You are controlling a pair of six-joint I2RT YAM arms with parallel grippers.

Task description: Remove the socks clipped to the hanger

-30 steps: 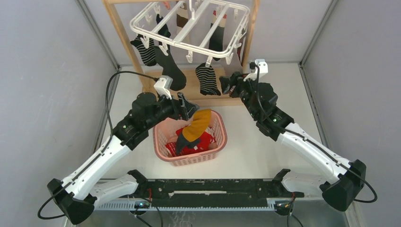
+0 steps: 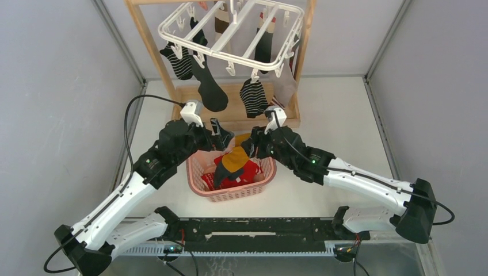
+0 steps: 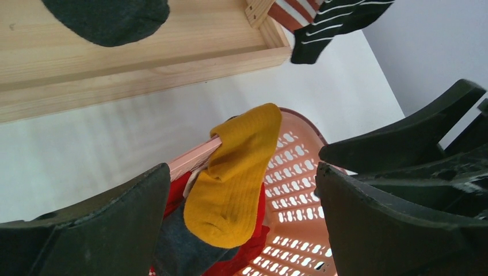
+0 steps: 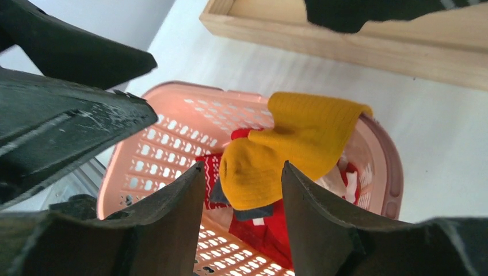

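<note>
Socks, among them a long dark grey one [image 2: 213,92], a black striped one [image 2: 252,99] and a striped one on the left [image 2: 178,63], hang from the white clip hanger [image 2: 247,62]. My left gripper [image 2: 220,135] is open above the pink basket [image 2: 230,195], empty between its fingers in the left wrist view. My right gripper [image 2: 252,145] is over the basket too, fingers part open, nothing visibly held. A mustard sock [image 4: 305,132] drapes over the basket's rim, on top of red and grey socks inside.
The hanger's wooden frame [image 2: 140,23] stands at the back on a wooden base [image 3: 144,80]. The white floor [image 2: 334,115] is bare either side of the basket. Grey walls close in both sides; the two grippers are close together.
My right gripper has moved down and left from beside the hanging socks to over the basket. My left gripper has shifted slightly left.
</note>
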